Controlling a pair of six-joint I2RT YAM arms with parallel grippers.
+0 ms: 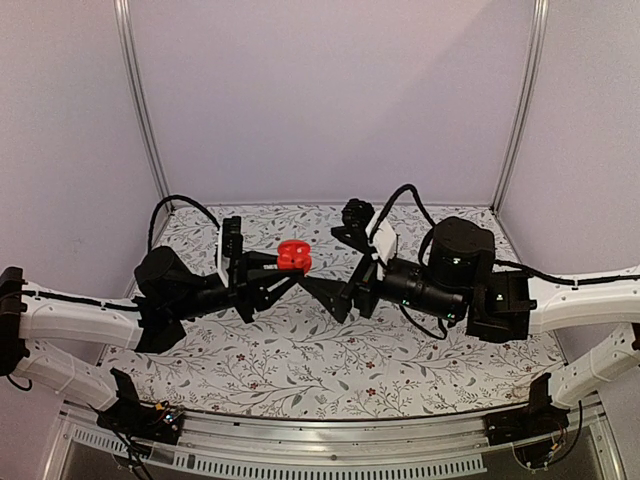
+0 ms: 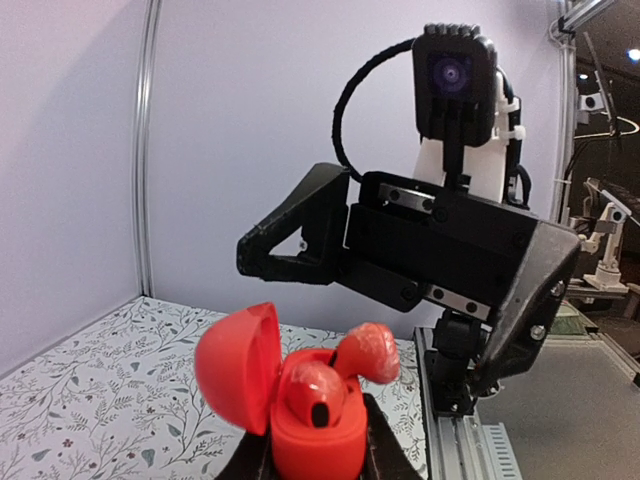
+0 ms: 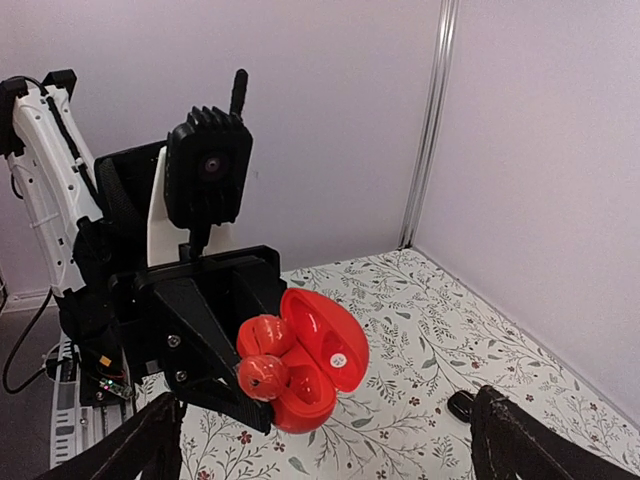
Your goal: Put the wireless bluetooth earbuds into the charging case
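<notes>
Held up in the air is the red charging case (image 1: 296, 264), its lid (image 3: 335, 345) raised. My left gripper is shut around its lower part. In the case a red earbud (image 3: 263, 377) sits tipped, one rounded end sticking out past the rim; beside it a hollow (image 3: 310, 388) of the case shows empty. From the left wrist, the other rounded end (image 2: 313, 388) carries a black spot. My right gripper (image 1: 325, 258) stands wide open to the right of the case, its fingers (image 3: 500, 435) apart with nothing gripped between them.
A small black object (image 3: 460, 405) lies on the patterned tabletop (image 1: 300, 360), hidden by the right arm from above. The front and left of the table are bare. Both grippers are close together, with the left wrist camera (image 3: 209, 165) near the right gripper's side.
</notes>
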